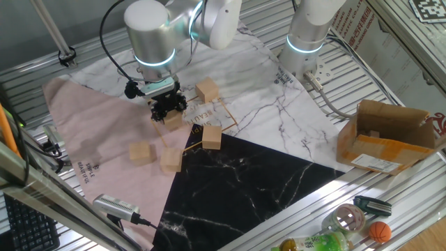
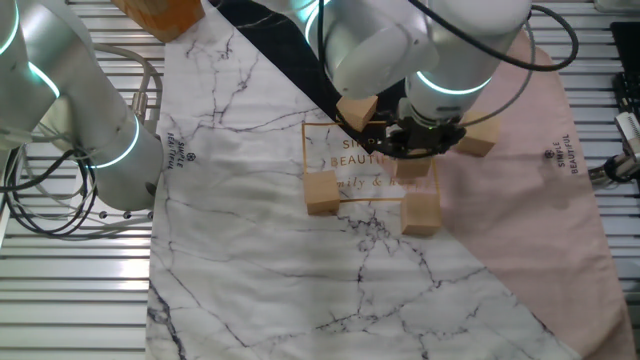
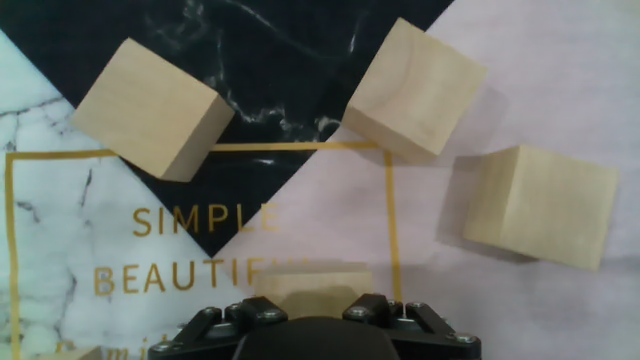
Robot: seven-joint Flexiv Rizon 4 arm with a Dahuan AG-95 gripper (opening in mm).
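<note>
My gripper is low over the table, right at one pale wooden cube, which sits square to its fingers. In the wrist view the dark fingertips stand apart in front of this cube's two side edges, and its lower part is hidden. Whether they press on it does not show. Loose cubes lie around: one on the gold frame line, another at that frame's corner, and a third on the pink cloth. A further cube rests on the white marble part.
An open cardboard box stands at the right edge in exterior view 1. Beside the cloth is the base of my own arm. A green bottle, a tape roll and a small orange ball sit in front. The black marble area is mostly clear.
</note>
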